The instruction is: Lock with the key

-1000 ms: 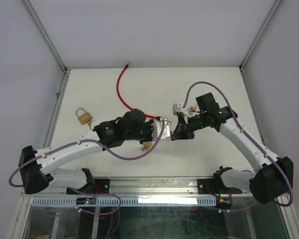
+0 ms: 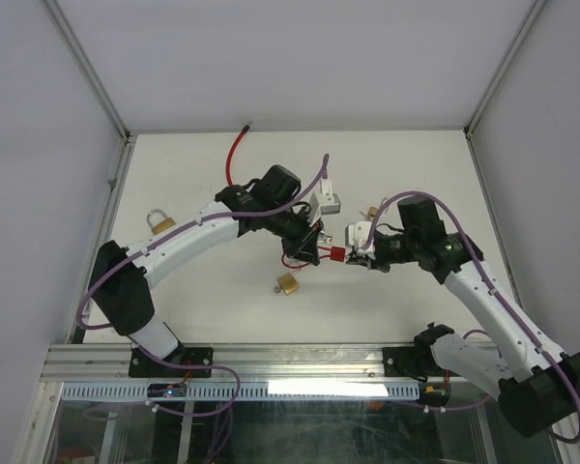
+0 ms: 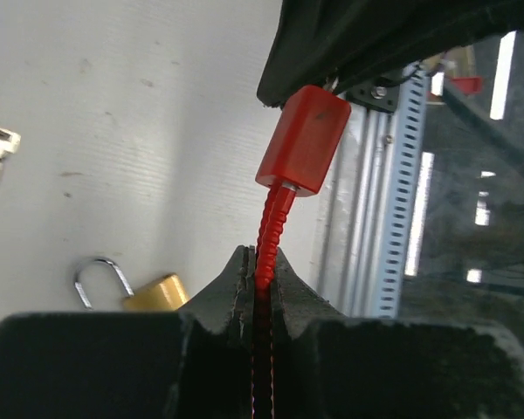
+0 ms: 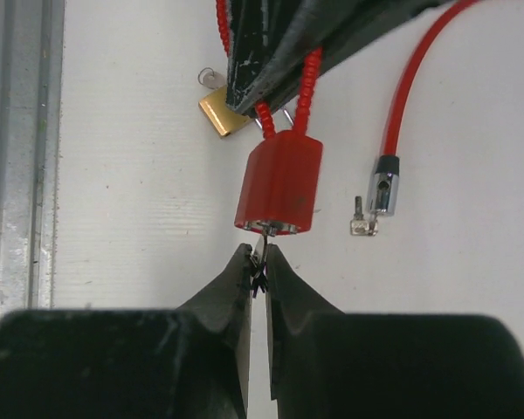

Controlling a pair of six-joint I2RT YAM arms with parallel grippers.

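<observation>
A red padlock point(image 4: 277, 179) with a red cable loop is held between my two grippers at the middle. My left gripper is shut on the cable; in the left wrist view the padlock body point(image 3: 301, 140) sits beyond it, against the dark right gripper. My right gripper is shut on a small metal key point(image 4: 260, 249), whose tip is at the keyhole in the padlock's underside; I cannot tell how deep it is in.
Brass padlocks point(image 2: 288, 284) point(image 2: 162, 224) lie on the white board, with a long red cable lock point(image 4: 419, 52) and a small key point(image 4: 364, 225). A brass padlock lies toward the board's front.
Both arms have moved: my left gripper has risen toward the back and the right one has shifted slightly, bringing the red padlock into clearer view between them. Both stay shut.
</observation>
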